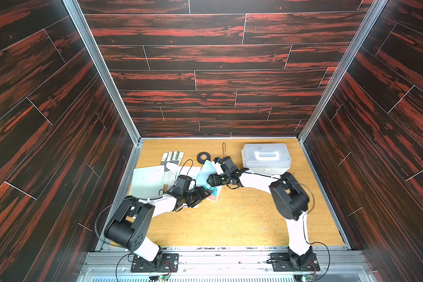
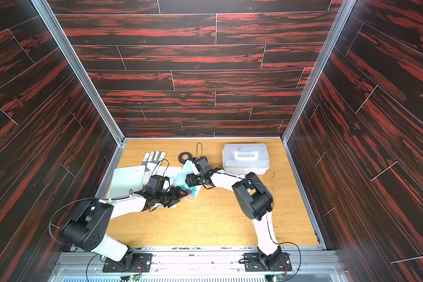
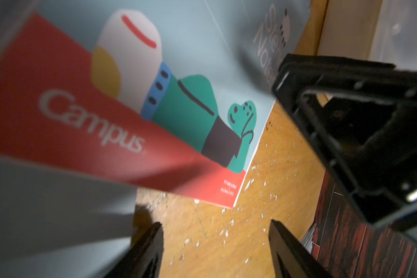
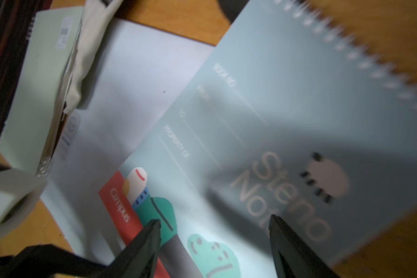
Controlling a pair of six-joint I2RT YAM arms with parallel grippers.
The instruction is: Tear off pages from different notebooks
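A light-blue steno notebook point(image 4: 273, 115) with a red Campus band lies slanted on the table, its spiral edge at the top right in the right wrist view. Its lower corner, with the coloured drawing point(image 3: 190, 102), fills much of the left wrist view. My left gripper is at that lower end, fingers apart, with nothing between them. Over the notebook's cover, near the printed title, my right gripper stands open and empty. A white sheet or pad point(image 4: 143, 74) lies partly under the notebook. A pale-green spiral notebook point(image 1: 146, 182) lies at the left.
White work gloves point(image 1: 172, 157) lie behind the left arm. A black tape roll point(image 1: 203, 158) sits beyond the notebook, and a clear lidded box point(image 1: 266, 156) stands at the back right. The front and right of the table are clear.
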